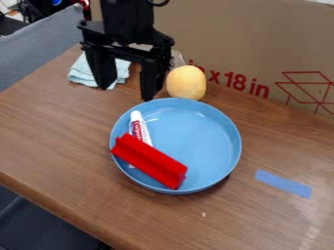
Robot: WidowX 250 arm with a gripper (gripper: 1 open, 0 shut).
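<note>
My black gripper point(125, 83) hangs open above the back left of the table, over and behind the blue plate, with nothing visible between its fingers. The blue plate point(209, 146) holds a red object point(150, 161) and a white toothpaste tube point(140, 127) partly under it. A yellow rounded object point(186, 82) stands behind the plate, right of the gripper.
A folded light cloth point(82, 71) lies at the back left, partly behind the gripper. A cardboard box point(268, 59) closes off the back. A blue tape strip point(283, 184) lies on the right. The left and front of the wooden table point(65, 146) are otherwise clear.
</note>
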